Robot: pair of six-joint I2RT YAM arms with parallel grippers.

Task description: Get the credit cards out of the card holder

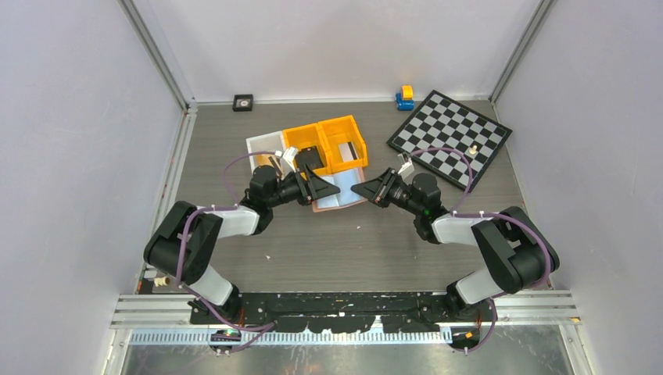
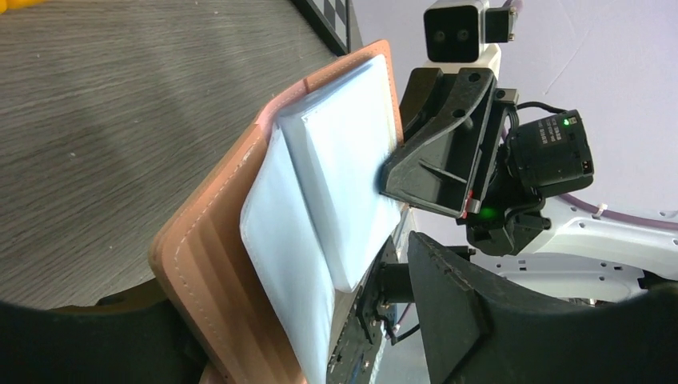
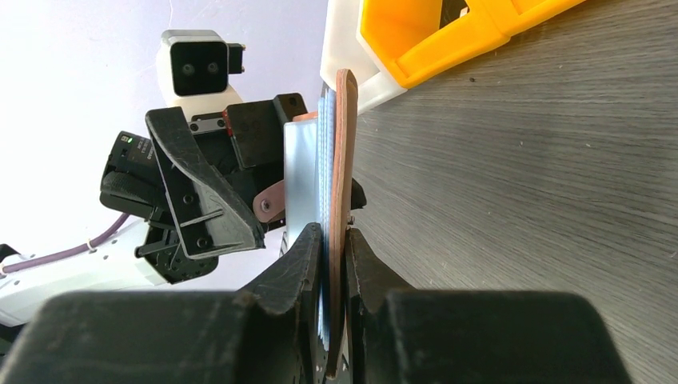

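The card holder is held up, spread open, between my two arms; its brown leather cover and pale bluish sleeves show in the left wrist view. My right gripper is shut on one side of it, gripping cover and sleeves together. At the opposite side stands my left gripper, its fingers part open and wide apart, with the holder's edge and a loose sleeve between them. I cannot make out any separate card inside the sleeves.
Just behind the holder are two joined orange bins, one with a dark item, the other with white cards. A white bin adjoins them. A checkered board lies back right. The front table is bare.
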